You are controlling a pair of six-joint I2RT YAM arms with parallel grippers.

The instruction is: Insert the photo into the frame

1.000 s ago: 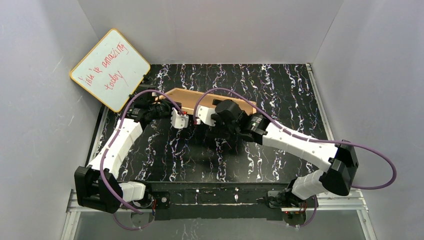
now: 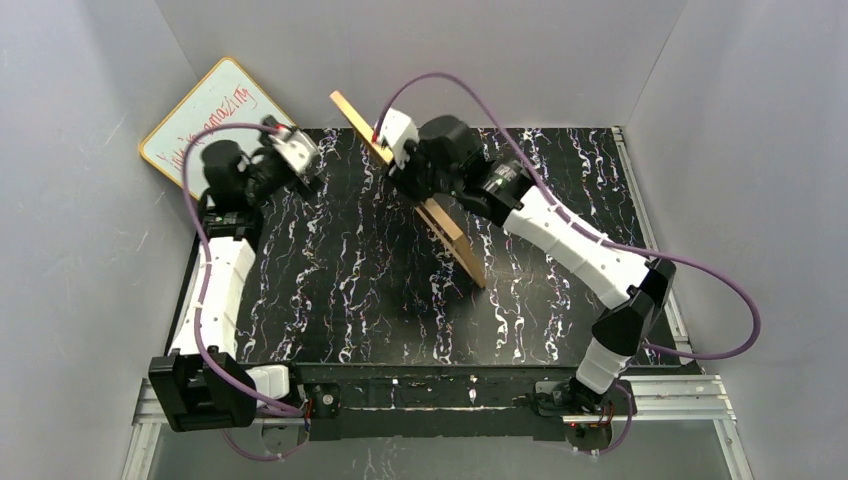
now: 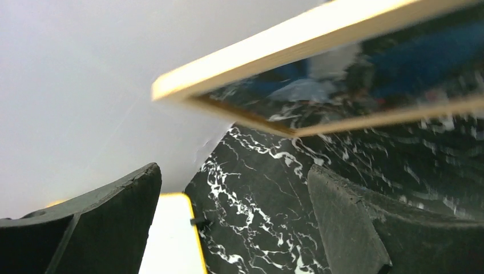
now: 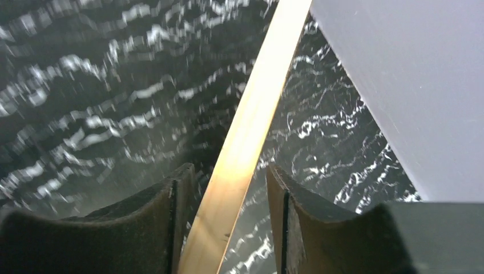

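Note:
The light wooden frame (image 2: 350, 112) stands on edge, slanting from upper left to lower right across the middle in the top view. My right gripper straddles one narrow wooden side of it, with gaps showing between that bar and the fingers. In the left wrist view, the frame's corner (image 3: 171, 85) appears above and beyond my left gripper, which is wide open and empty. Blurred blue and pale patches show inside the frame; I cannot tell whether they are the photo or a reflection. No separate photo is visible.
A whiteboard (image 2: 215, 115) with red writing leans at the back left, close to my left arm. The dark marbled table (image 2: 340, 300) is clear at the front and on the right. Grey walls enclose the back and sides.
My left gripper has come off the frame and moved back and left. The frame has swung from lying flat-looking across both grippers to a steep diagonal, while my right gripper has moved back.

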